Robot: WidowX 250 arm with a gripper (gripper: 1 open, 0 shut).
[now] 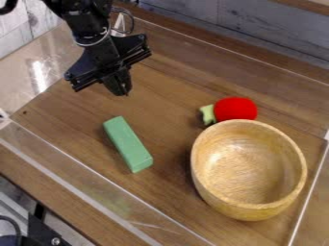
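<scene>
The black robot gripper [118, 83] hangs over the upper left of the wooden table, above and apart from a green block [127, 144] lying lower down. It looks shut, with nothing seen between its fingers. A red strawberry-like toy [234, 110] with a green end lies at the right. A large wooden bowl [248, 202] stands at the lower right, empty.
The table [167, 67] has bare room in the middle and at the back. Clear rims run along its left and front edges, and a wall stands at the top left.
</scene>
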